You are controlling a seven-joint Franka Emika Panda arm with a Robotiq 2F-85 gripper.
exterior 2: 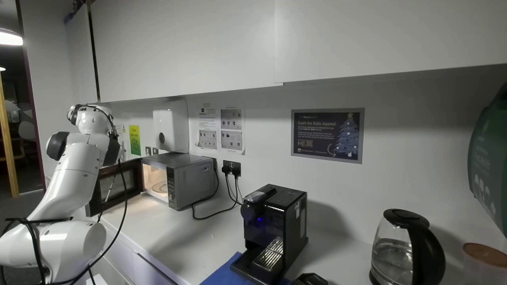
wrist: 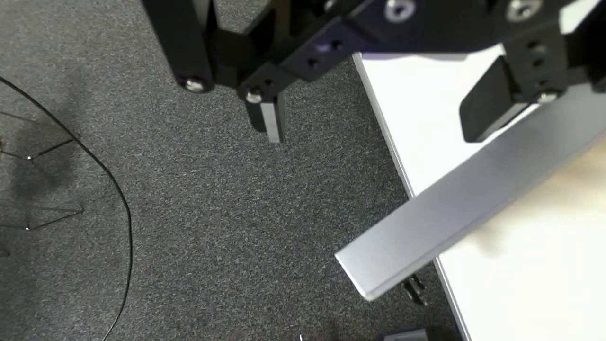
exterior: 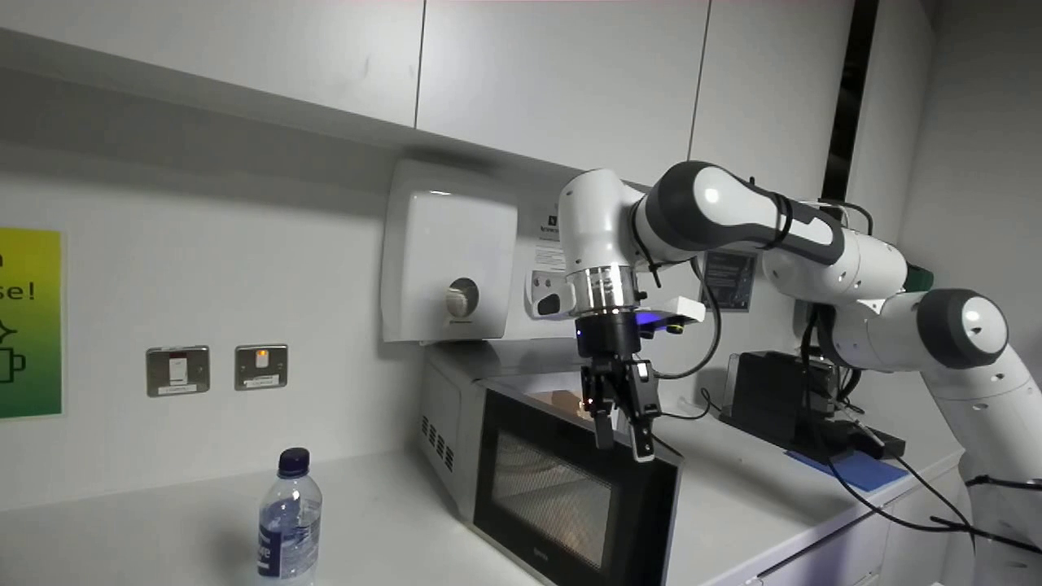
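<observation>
A silver microwave (exterior 2: 195, 175) stands on the counter with its dark-windowed door (exterior: 552, 483) swung open and its inside lit. My gripper (exterior: 625, 444) points down near the door's upper free corner, on the outer-face side. Its fingers are apart with nothing between them. In the wrist view, the gripper has one finger over the floor and the other over the white counter, close to the silver top edge of the door (wrist: 432, 221). Whether that finger touches the door I cannot tell.
A water bottle (exterior: 289, 522) stands on the counter left of the microwave. A coffee machine (exterior 2: 280, 228) and glass kettle (exterior 2: 404, 249) stand on the other side. Wall cupboards (exterior: 566, 73) hang above the arm. A cable (exterior 2: 124, 204) loops from the arm.
</observation>
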